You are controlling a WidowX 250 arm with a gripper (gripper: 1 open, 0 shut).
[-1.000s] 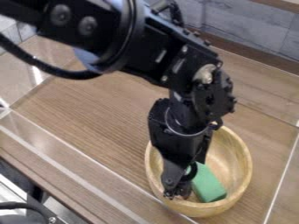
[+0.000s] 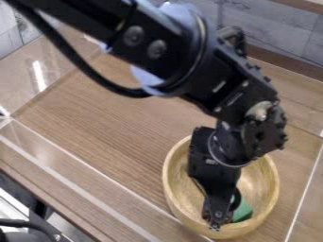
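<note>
My gripper [image 2: 225, 203] reaches down into a round wooden bowl [image 2: 179, 180] at the lower right of the camera view. A green object [image 2: 243, 210] lies in the bowl, mostly hidden behind the fingers. Whether anything is between the fingers cannot be told.
The wooden counter [image 2: 101, 132] is clear to the left of the bowl. A tiled wall [image 2: 265, 33] runs along the back. A dark cable lies at the lower left beyond the counter's edge.
The gripper has moved right within the bowl, now covering more of the green object. The arm above has shifted slightly right as well.
</note>
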